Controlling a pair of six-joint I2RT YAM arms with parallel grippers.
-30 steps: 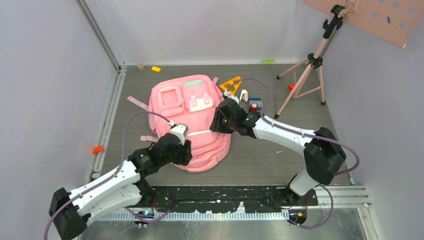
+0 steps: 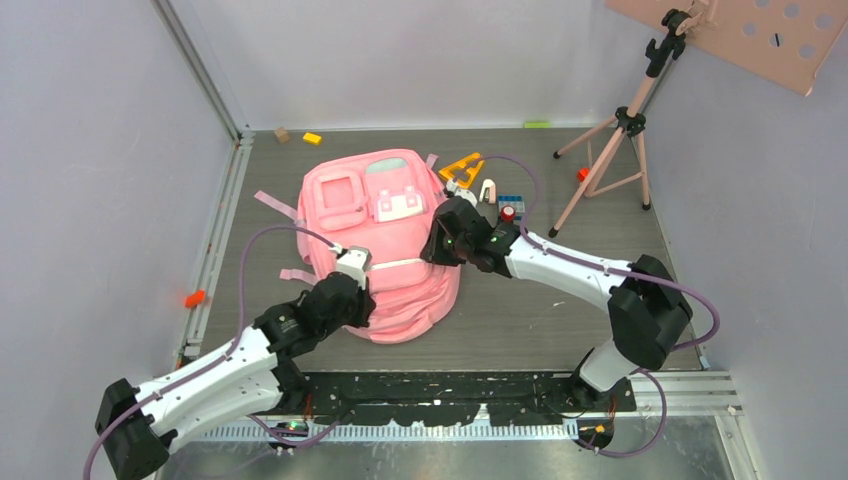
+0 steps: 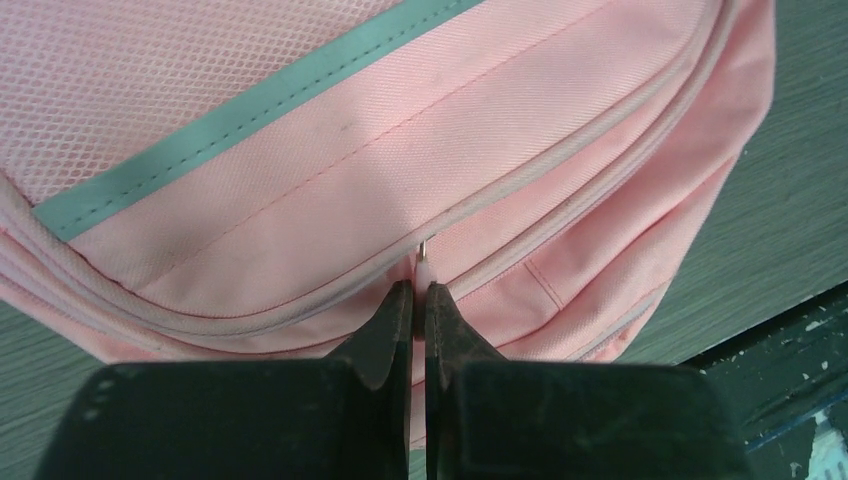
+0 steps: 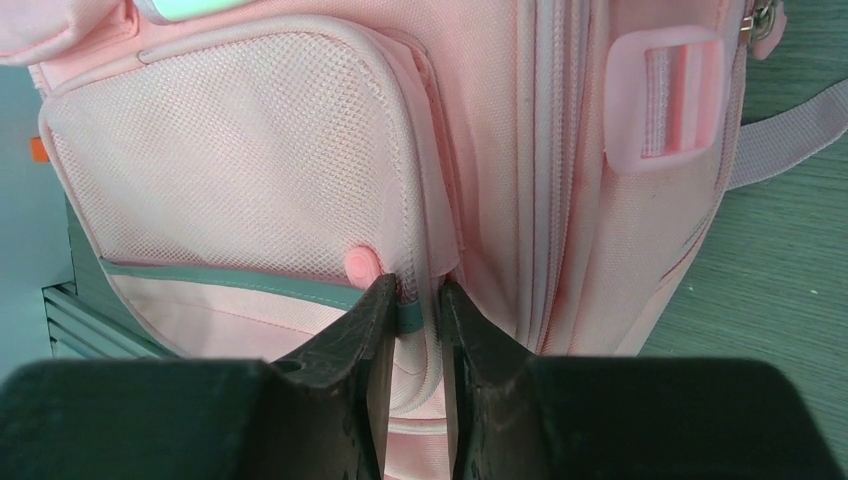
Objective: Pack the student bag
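Observation:
The pink bag (image 2: 400,290) lies flat on the grey table, its front pocket facing up. In the left wrist view a pink zipper pull (image 3: 422,272) is pinched upright between the fingertips of my left gripper, just below the pocket's piped edge. My right gripper is shut on the edge of the front mesh pocket (image 4: 418,240), where the green trim band meets the piping. A pink pull tab (image 4: 363,266) sits beside its left finger. Both arms reach over the bag's lower half in the top view.
Beyond the right gripper lie a yellow triangle (image 2: 462,168), a pink-and-white item (image 2: 488,191) and a blue-grey block (image 2: 511,203). A pink tripod (image 2: 600,165) stands at right. Small blocks lie at the back left. Table to the left of the bag is mostly clear.
My left gripper has gone from open to shut on the zipper pull.

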